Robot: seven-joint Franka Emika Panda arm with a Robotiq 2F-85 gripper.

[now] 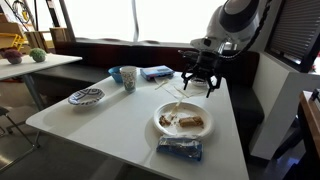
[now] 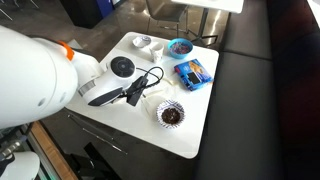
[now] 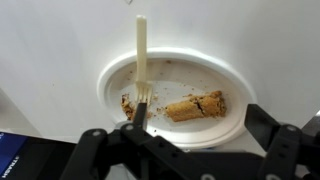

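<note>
A white plate (image 1: 203, 108) near the front of the table holds broken pieces of a brown bar. In the wrist view a larger bar piece (image 3: 196, 106) lies toward the right of the plate, and crumbled bits (image 3: 128, 106) lie at the left. A pale fork (image 3: 141, 45) rests with its tines inside the plate and its handle over the far rim. My gripper is open above the plate's near side, nothing between its fingers. In exterior view 1 the gripper (image 1: 203, 84) hangs beyond the plate, clear of the table.
A blue wrapped packet (image 1: 180, 147) lies in front of the plate. A patterned plate (image 1: 86, 96), a cup (image 1: 129, 79), a blue bowl (image 2: 181, 47) and a blue package (image 2: 192, 74) stand elsewhere on the table. A patterned bowl (image 2: 170, 114) has dark contents. The table's middle is largely clear.
</note>
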